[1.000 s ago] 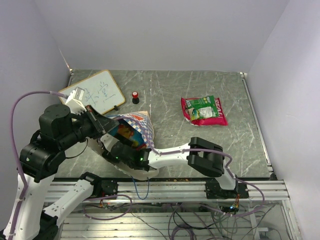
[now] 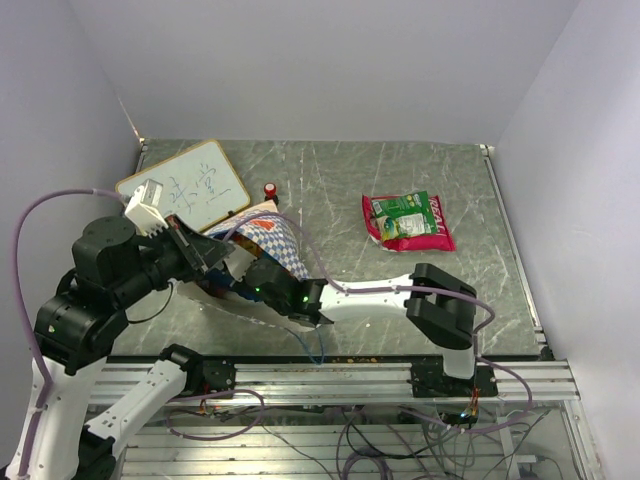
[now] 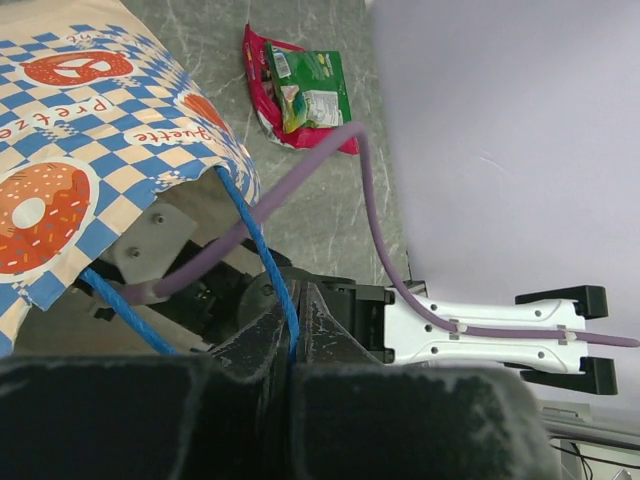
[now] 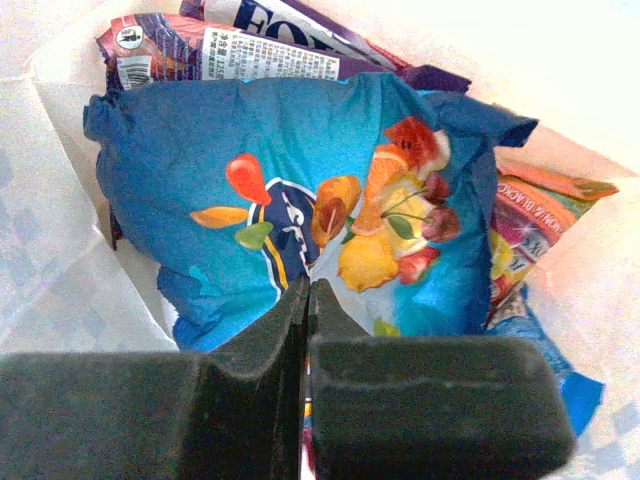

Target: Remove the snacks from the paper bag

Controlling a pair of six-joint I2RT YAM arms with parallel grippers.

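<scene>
The paper bag, printed with pretzels and a blue check, stands at the left of the table. My left gripper is shut on the bag's blue cord handle, which runs between its fingers beside the mouth. Inside the bag, my right gripper is shut, its tips at a blue snack pack with fruit pictures; nothing clearly shows between them. Around that pack lie a purple snack pack and a red-orange wrapper. In the top view, the right fingertips are hidden by the bag.
A green snack pack lies on a red one on the table's right side. Behind the bag are a whiteboard and a small red-capped bottle. Bare table lies between the bag and the two packs.
My right arm has shifted rightward and slightly toward the back. The bag's printed side has bulged backward toward the bottle, covering most of the colourful pack in its mouth. The left arm is nearly still.
</scene>
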